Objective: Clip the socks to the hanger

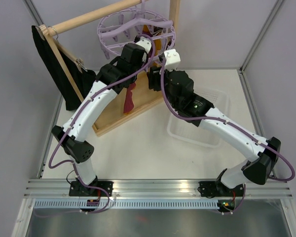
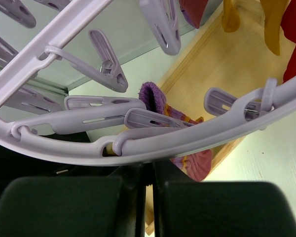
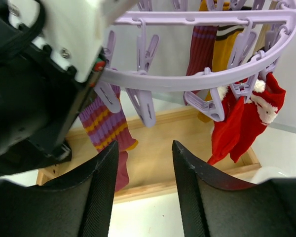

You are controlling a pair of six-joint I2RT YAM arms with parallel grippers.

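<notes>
The lilac clip hanger (image 1: pixel 110 34) hangs from a wooden rack. My left gripper is shut just under the hanger's rim, beside a striped purple and pink sock (image 2: pixel 192 165); what is between its fingers is hidden. In the right wrist view this sock (image 3: pixel 103 123) hangs behind the rim. My right gripper is part open below a clip, nothing between its fingers. Red-and-white socks (image 3: pixel 227 133), a yellow sock (image 3: pixel 219 49) and a maroon sock (image 3: pixel 200 54) hang from the hanger at the right of that view.
The wooden rack base (image 1: pixel 108 123) is below the hanger. A white plastic basket (image 1: pixel 192 138) lies to the right. A black cloth (image 1: pixel 59 74) hangs on the rack's left. The front of the table is clear.
</notes>
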